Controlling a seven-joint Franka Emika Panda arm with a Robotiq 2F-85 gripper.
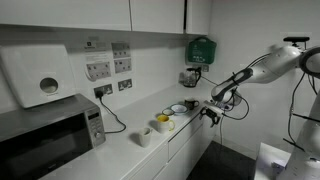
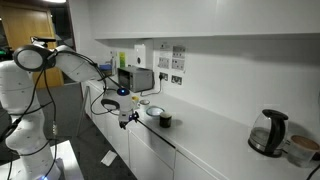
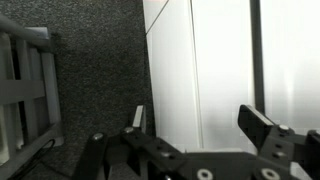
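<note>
My gripper stands open, its two dark fingers wide apart and nothing between them. In the wrist view a white cabinet front lies ahead of it, with a dark gap along its right side. In exterior view 1 the gripper hangs low beside the counter, near the cabinet fronts. Exterior view 2 has the gripper in front of the counter's far part. Contact with the cabinet cannot be told.
On the counter stand a yellow mug, a pale mug, a bowl and a dark mug. A microwave and a kettle stand farther along. Dark floor is clear beside the cabinets; a grey rack borders it.
</note>
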